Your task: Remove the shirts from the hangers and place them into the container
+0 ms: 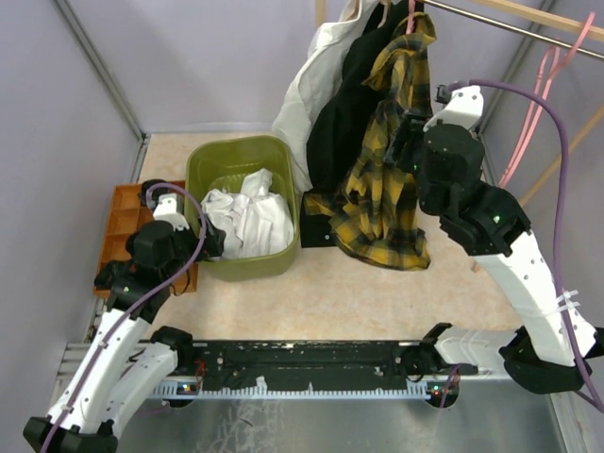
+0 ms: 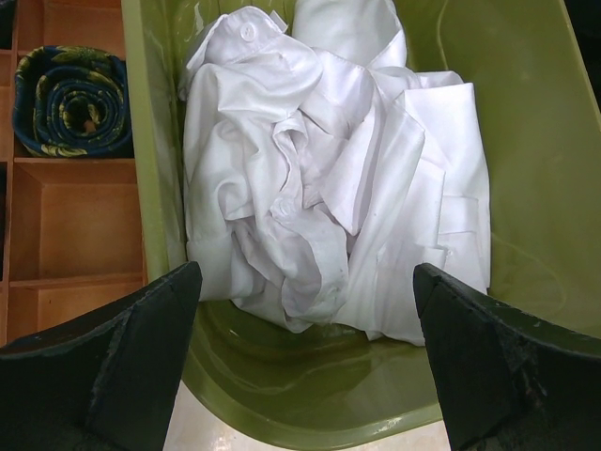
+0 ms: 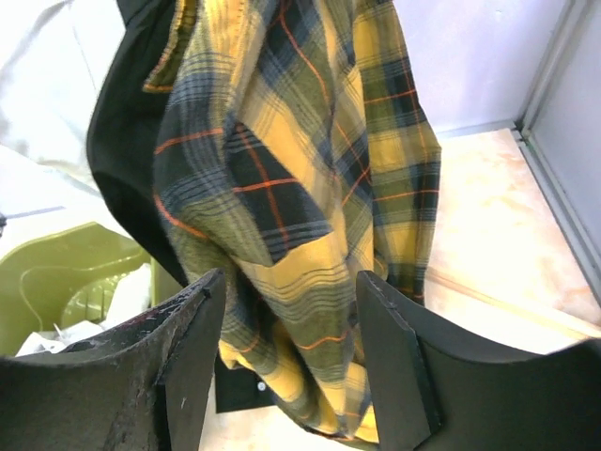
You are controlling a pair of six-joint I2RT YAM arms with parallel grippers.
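A yellow-and-black plaid shirt [image 1: 377, 217] hangs from the rail at the back, its top by a pink hanger [image 1: 411, 17]. My right gripper [image 1: 404, 142] is at the shirt's upper right side. Bunched plaid cloth [image 3: 291, 272] hangs beyond its fingers in the right wrist view, and the gripper is part open, not holding it. On the left, my left gripper [image 1: 212, 236] stands open over the green bin [image 1: 250, 269], with nothing between its fingers. The shirt's collar and shoulders are hard to make out.
White cloth [image 2: 329, 197] lies crumpled in the bin. A dark garment [image 1: 330, 142] and a white one [image 1: 311, 85] hang left of the shirt. Empty pink hangers [image 1: 528, 123] hang at right. An orange divided tray [image 1: 118, 222] stands beside the bin; the front table is clear.
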